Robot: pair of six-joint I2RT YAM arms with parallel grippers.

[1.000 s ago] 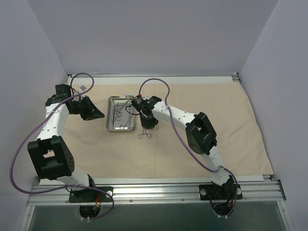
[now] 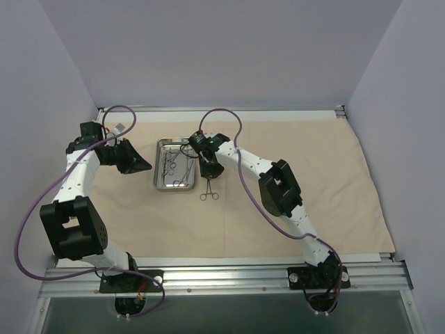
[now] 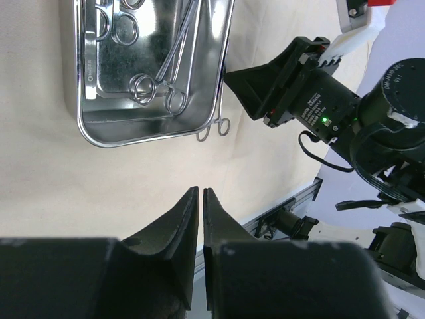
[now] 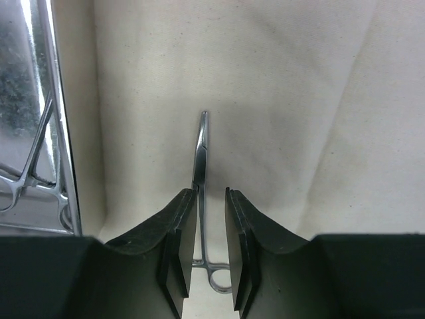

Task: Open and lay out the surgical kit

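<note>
The steel tray [image 2: 158, 182] holds several scissor-like instruments [image 3: 163, 63], and a flat-handled one [image 3: 90, 56] lies at its left side. One clamp [image 2: 208, 191] lies on the cloth beside the tray's right edge, its tip pointing up in the right wrist view [image 4: 201, 153]. My right gripper hovers over that clamp, fingertips a little apart; whether it touches the metal is unclear. My left gripper [image 2: 142, 165] is left of the tray, its fingertips [image 3: 192, 199] close together in its wrist view, with nothing visible between them.
The beige cloth [image 2: 313, 188] is otherwise bare across the right side and in front of the tray. Grey walls bound both sides, and a metal rail [image 2: 222, 271] runs along the front edge.
My right arm has shifted left, toward the tray's right edge, with its gripper staying near the clamp. The left arm looks almost unchanged.
</note>
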